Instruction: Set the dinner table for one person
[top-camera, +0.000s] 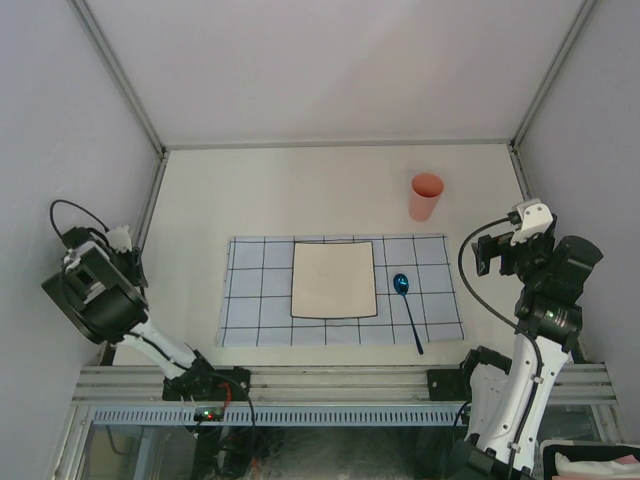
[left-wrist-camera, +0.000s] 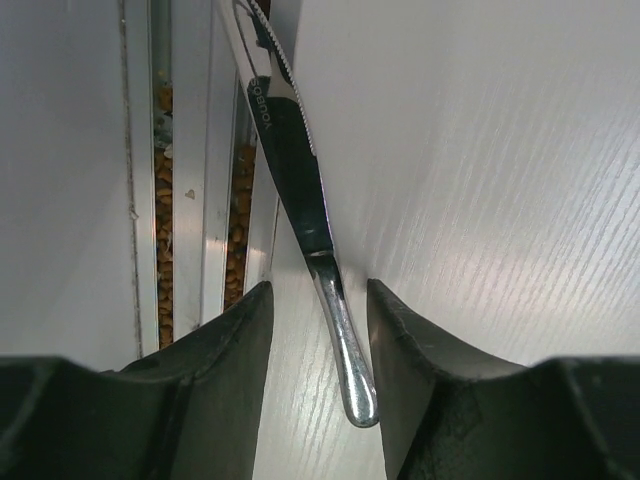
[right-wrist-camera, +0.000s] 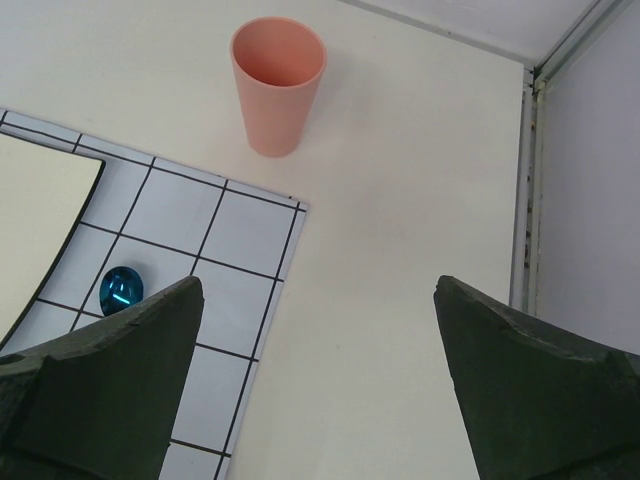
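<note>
In the left wrist view a silver table knife lies along the table's left edge. Its handle end reaches down between the fingers of my left gripper, which is part open and not gripping it. In the top view the left arm hides the knife. My right gripper stands open and empty at the right side. A blue spoon lies on the gridded placemat, right of a cream square plate or napkin. Behind the mat stands a pink cup, also visible in the right wrist view.
A metal rail runs beside the knife, along the left wall. The table is clear behind the mat, apart from the cup. Walls close off the left, right and back.
</note>
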